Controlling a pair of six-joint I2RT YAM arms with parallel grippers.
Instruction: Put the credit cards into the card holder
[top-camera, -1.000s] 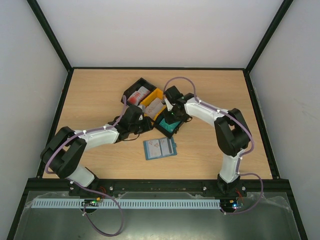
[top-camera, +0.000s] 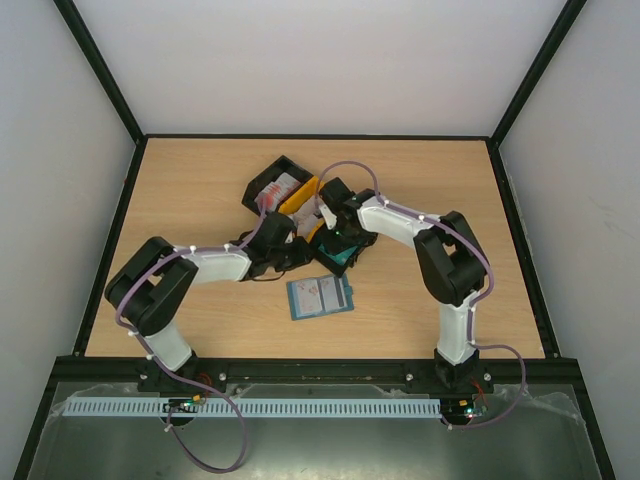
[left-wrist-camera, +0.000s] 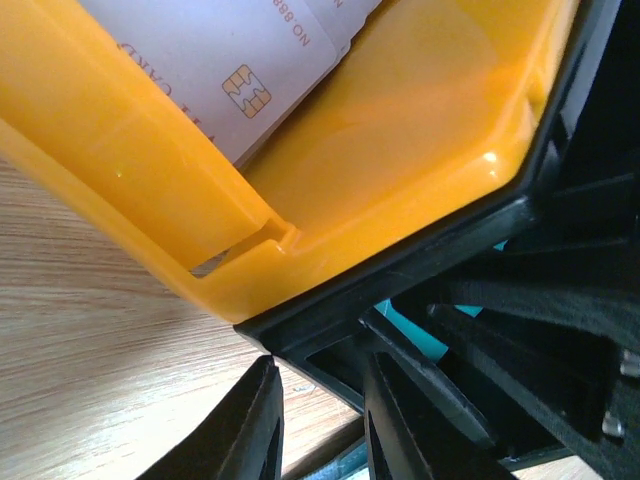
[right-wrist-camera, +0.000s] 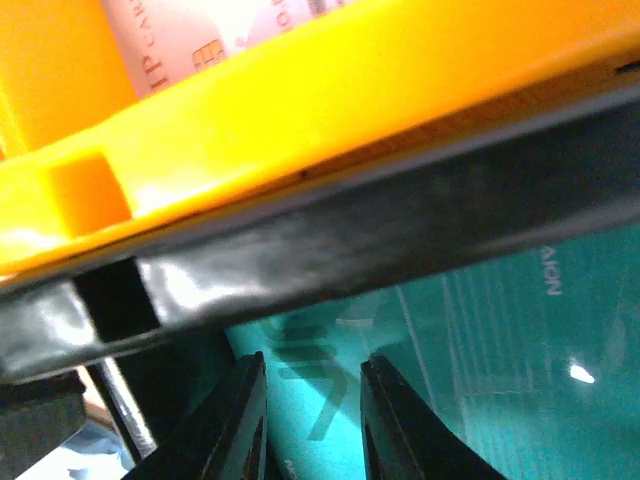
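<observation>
In the top view, my left gripper (top-camera: 300, 255) is at the front-left edge of the black tray (top-camera: 335, 260), and my right gripper (top-camera: 335, 230) is over it. The left wrist view shows the left fingertips close together at the black rim (left-wrist-camera: 390, 262); what is between them is unclear. The right fingertips (right-wrist-camera: 312, 372) stand apart over teal cards (right-wrist-camera: 500, 370), below the rim. White cards (left-wrist-camera: 230, 75) lie in the yellow tray (left-wrist-camera: 390, 120). The card holder (top-camera: 320, 296) lies flat in front of the trays.
A black tray (top-camera: 255, 185) with red-and-white cards stands at the back left, beside the yellow tray. The table (top-camera: 450, 180) is clear at the back right and along both sides.
The left arm has moved right, toward the black tray. My right gripper has shifted slightly left over the teal cards.
</observation>
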